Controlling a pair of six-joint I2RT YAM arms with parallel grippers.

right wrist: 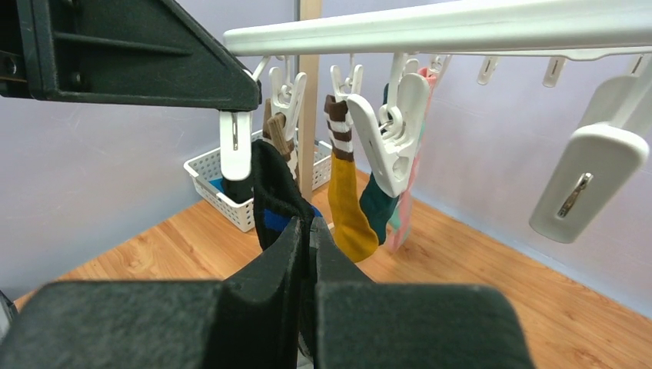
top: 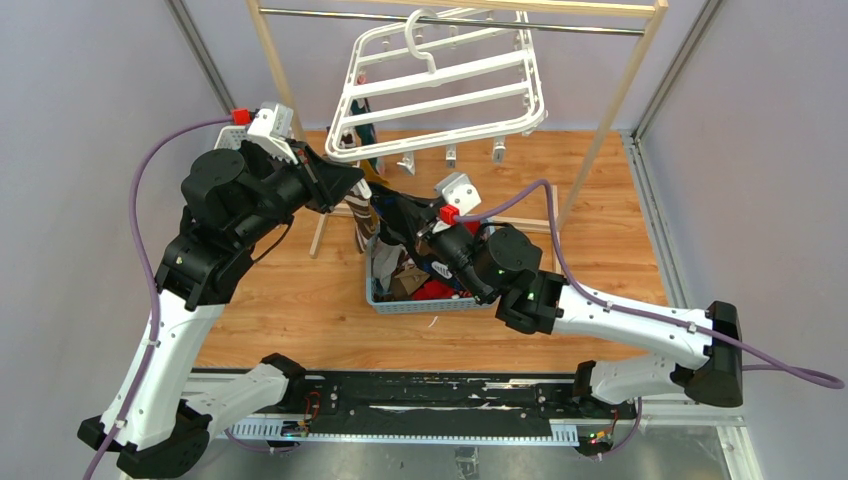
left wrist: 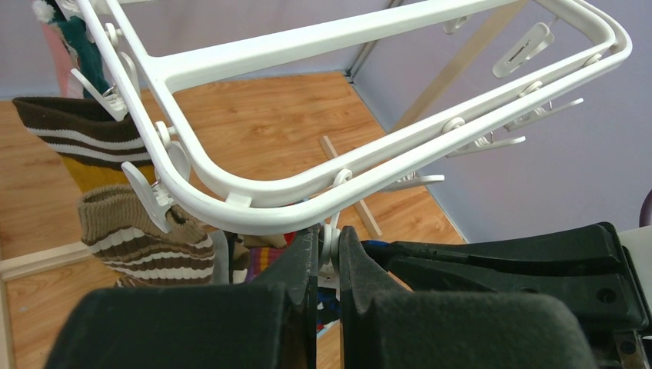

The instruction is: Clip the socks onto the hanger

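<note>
The white hanger (top: 440,75) hangs from the rail with clips around its frame. At its front left corner my left gripper is shut on a white clip (right wrist: 235,146). Close by, my right gripper is shut on a dark sock with a blue patch (right wrist: 269,184). That sock stretches from the fingertips up beside the gripped clip; whether its edge lies within the clip, I cannot tell. Along the hanger's left side hang a brown striped sock (left wrist: 146,238), a yellow sock with a brown-and-white cuff (right wrist: 350,204) and a dark green one (right wrist: 377,207).
Below the hanger, a basket (top: 425,305) holds more socks. A white basket (right wrist: 231,207) stands at the back left. Empty clips (top: 450,157) line the hanger's front bar. The wooden rack's post (top: 610,110) rises at the right.
</note>
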